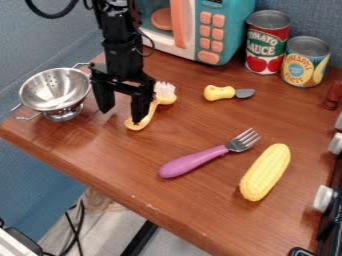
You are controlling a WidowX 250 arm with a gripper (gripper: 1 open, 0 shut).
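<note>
My black gripper [126, 102] hangs over the left-middle of the wooden table, its fingers low beside a yellow brush [152, 108] with pale bristles, which lies just right of it. Whether the fingers are touching the brush or holding anything is unclear. A steel colander [56, 95] stands at the left edge. A purple-handled fork [195, 161] and a yellow corn cob [265, 172] lie to the right.
A teal toy microwave [210, 25] stands at the back, with two cans [266, 45] [305, 65] beside it. A small yellow-handled utensil [222, 92] lies behind the fork. The front-left table is clear.
</note>
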